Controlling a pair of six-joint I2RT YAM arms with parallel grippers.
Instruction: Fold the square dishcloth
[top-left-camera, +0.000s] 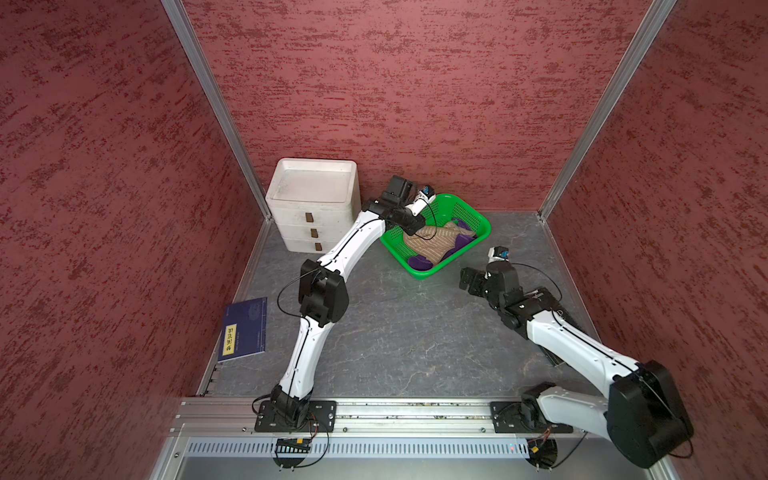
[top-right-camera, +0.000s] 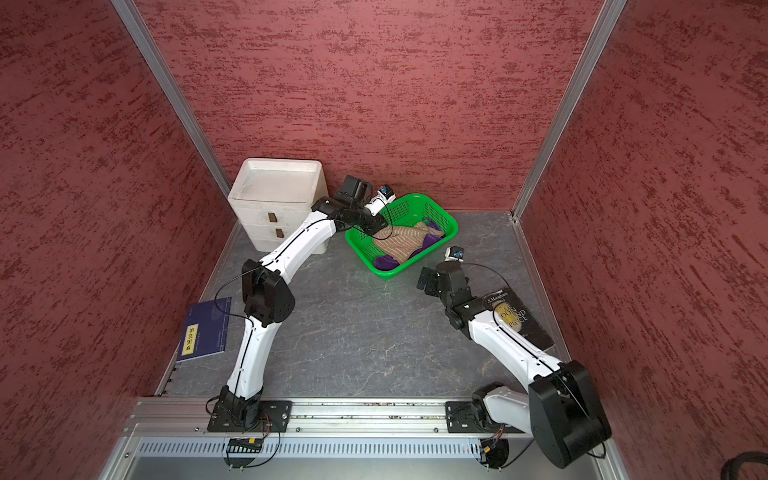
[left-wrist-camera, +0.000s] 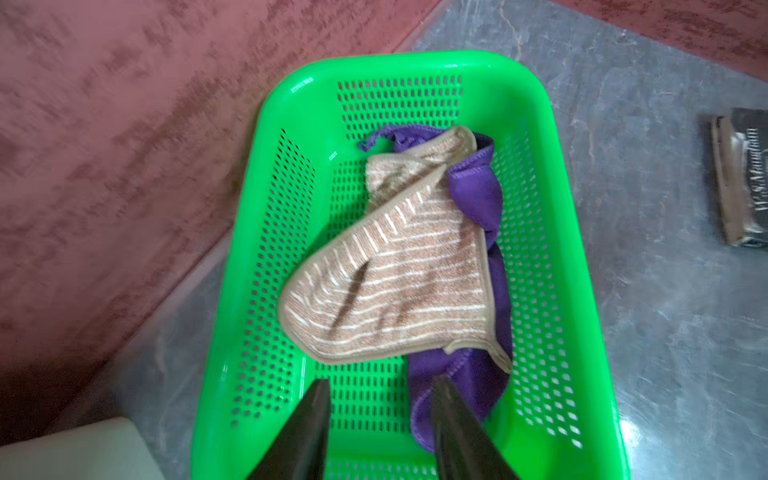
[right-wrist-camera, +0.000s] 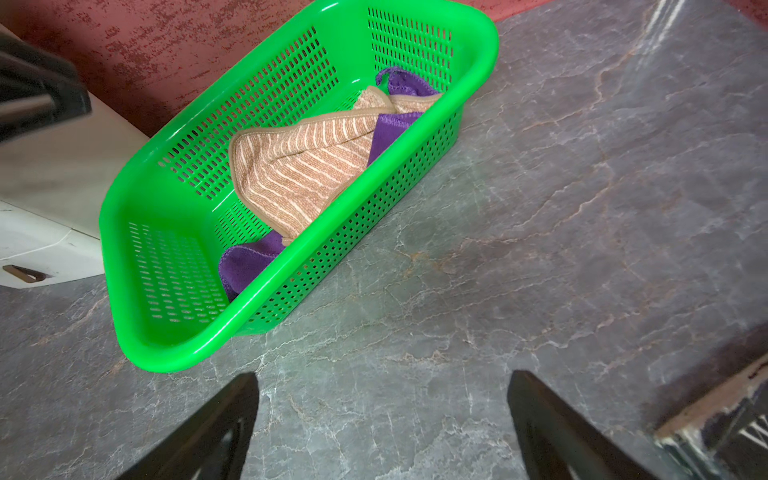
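A tan dishcloth with white stripes (left-wrist-camera: 416, 280) lies crumpled in the green basket (left-wrist-camera: 569, 240), one edge folded over on itself. A purple cloth (left-wrist-camera: 480, 192) shows beneath and beside it. Over the basket's near-left end hangs my left gripper, its two fingers apart and nothing between them; the dishcloth lies beyond the tips. To the right of the basket and in front of it, my right gripper is wide open above bare tabletop, empty.
A white drawer unit (top-left-camera: 312, 200) stands behind the left arm, close to the basket. One blue book (top-left-camera: 244, 329) lies at the left edge, a dark book (top-right-camera: 516, 317) under the right arm. The middle of the table (top-left-camera: 400, 344) is free.
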